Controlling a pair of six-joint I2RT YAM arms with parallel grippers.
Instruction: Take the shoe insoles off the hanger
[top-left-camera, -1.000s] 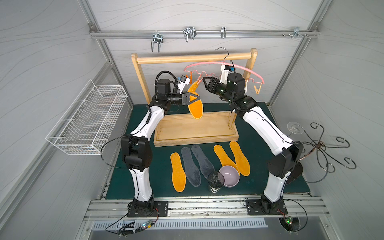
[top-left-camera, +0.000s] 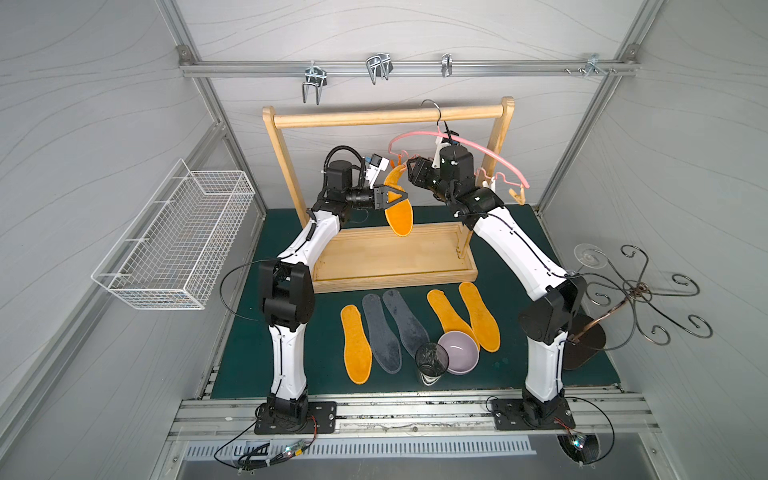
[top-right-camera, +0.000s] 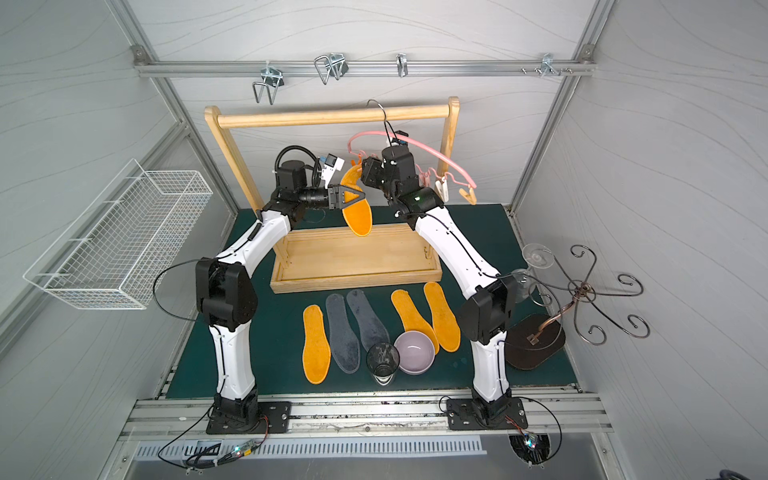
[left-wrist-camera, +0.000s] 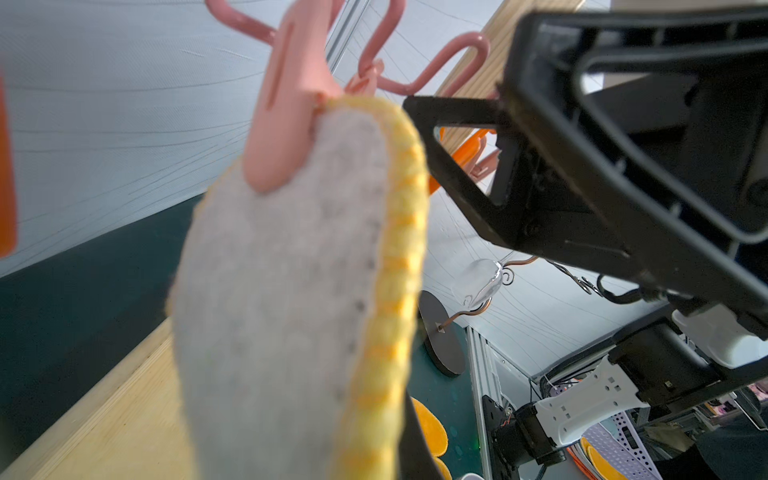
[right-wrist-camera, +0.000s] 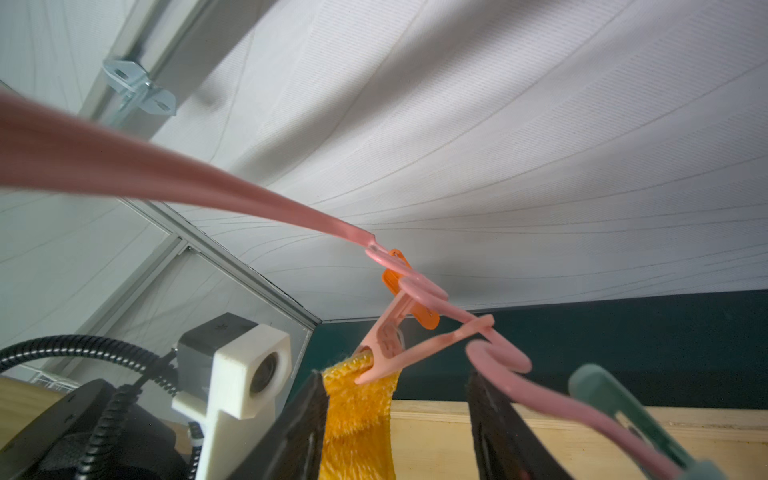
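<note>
An orange-yellow insole (top-left-camera: 399, 219) hangs upright from a pink clip (left-wrist-camera: 280, 120) on the pink hanger (top-left-camera: 484, 149). My left gripper (top-left-camera: 403, 197) is shut on the middle of this insole; its pale underside fills much of the left wrist view. My right gripper is partly open just beside the clip, its fingers (right-wrist-camera: 500, 436) apart with the clip and insole top showing beyond them. Several insoles lie on the green table: a yellow one (top-left-camera: 356, 344) at left, grey ones (top-left-camera: 381, 333) in the middle, yellow ones (top-left-camera: 480, 317) at right.
The hanger's hook is over the wooden rack bar (top-left-camera: 360, 118). A glass (top-left-camera: 432, 360) and a lilac bowl (top-left-camera: 458, 352) stand at the front edge. A wire basket (top-left-camera: 180, 240) is at left, a curled metal stand (top-left-camera: 636, 292) at right.
Left gripper and insole have shifted slightly right. The right arm has moved a little left, its gripper now at the clip. The hanger has shifted right at its left end and tilted.
</note>
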